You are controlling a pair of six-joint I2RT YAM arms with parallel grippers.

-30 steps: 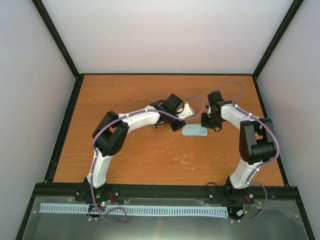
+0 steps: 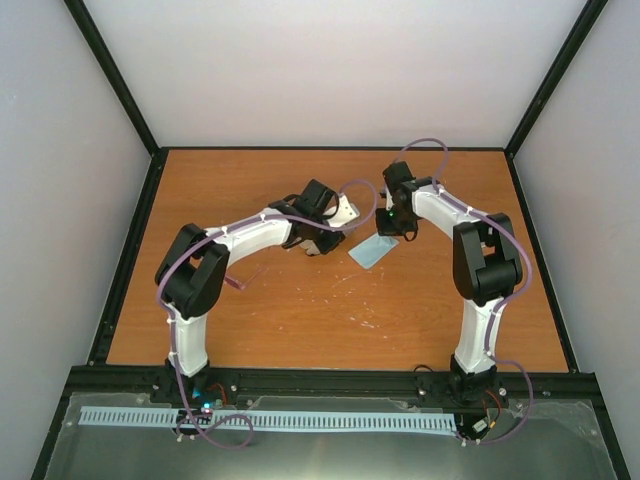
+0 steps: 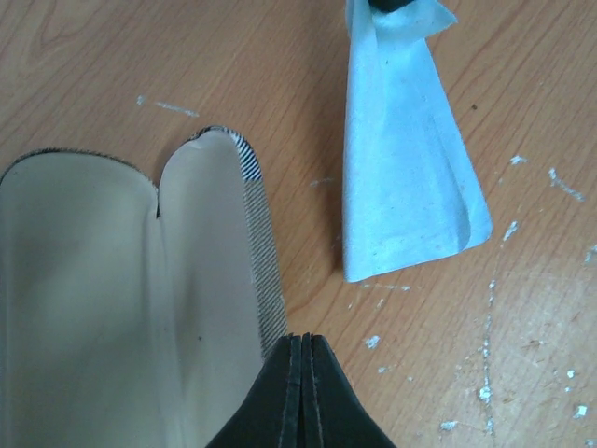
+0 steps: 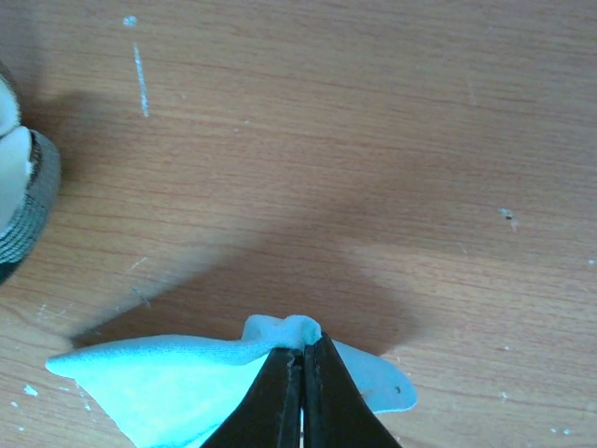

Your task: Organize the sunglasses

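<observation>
A light blue cloth lies on the table, its upper end raised in my right gripper, which is shut on it; in the right wrist view the cloth bunches at the fingertips. An open glasses case with a pale lining and patterned edge fills the left of the left wrist view, beside the cloth. My left gripper is shut over the case's right edge, with nothing visible between its fingers. In the top view that arm's head hides most of the case. No sunglasses are clearly visible.
A thin reddish item lies at the left of the wooden table. The front and sides of the table are mostly clear. Walls bound the back and both sides.
Both arms have moved leftward and slightly toward the back in the top view. The cloth has shifted left and turned diagonal with the right gripper.
</observation>
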